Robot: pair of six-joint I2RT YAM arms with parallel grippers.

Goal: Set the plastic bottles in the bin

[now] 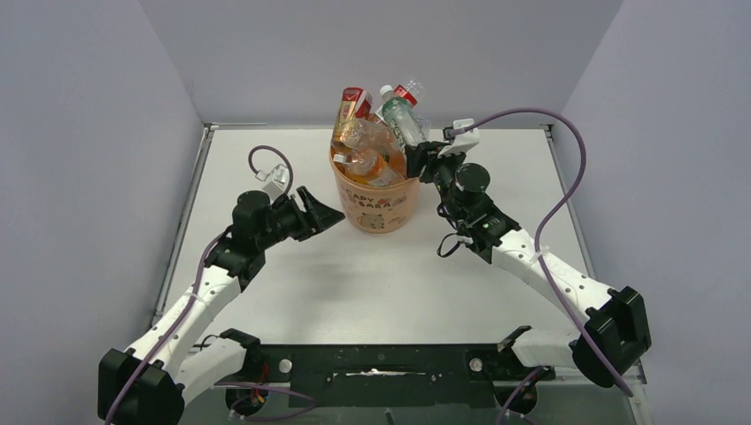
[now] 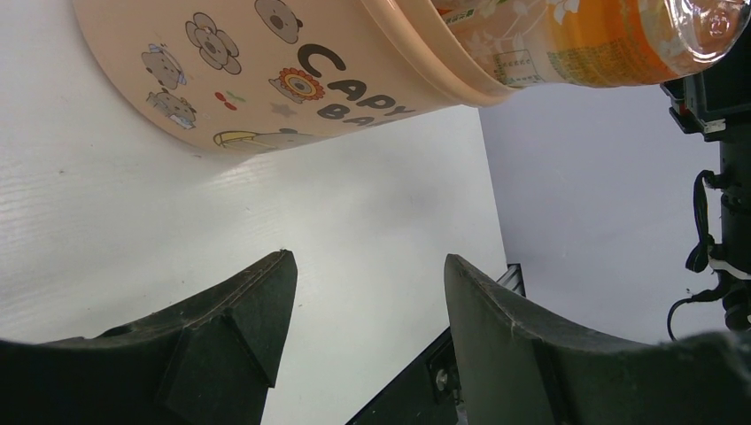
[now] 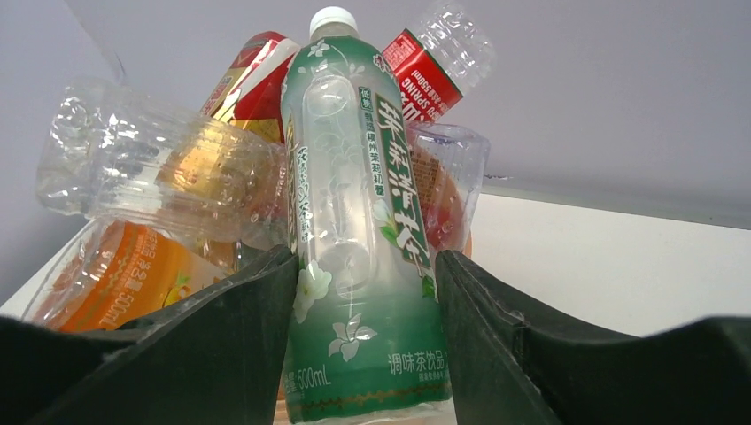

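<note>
The peach bin (image 1: 375, 209) is piled above its rim with plastic bottles. A green-labelled tea bottle (image 3: 350, 168) lies slanted on top, cap up, beside a clear bottle (image 3: 150, 159), an orange-labelled bottle (image 3: 133, 274) and a red-labelled bottle (image 3: 423, 75). My left gripper is open and empty, low in front-left of the bin. My right gripper is at the tea bottle's lower end, its fingers either side of the bottle; whether they press on it I cannot tell.
The white table (image 1: 336, 292) is clear around the bin. Grey walls stand at the back and both sides.
</note>
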